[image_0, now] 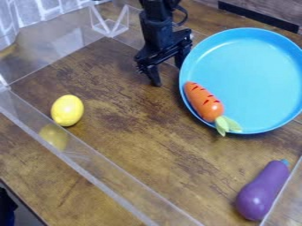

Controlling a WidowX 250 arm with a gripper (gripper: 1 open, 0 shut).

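Note:
The black robot gripper [160, 64] is at the top middle, open, just beside the left rim of a blue plate [245, 75]. A toy carrot [203, 101], orange with pale green leaves, lies on the lower left part of the plate, its leaves toward the near edge. A yellow lemon [67, 109] lies on the wooden surface at the left. A purple eggplant [260, 192] lies at the lower right.
Clear plastic walls [106, 177] border the wooden work area on the left and near sides. The middle of the wooden surface [130, 132] is bare.

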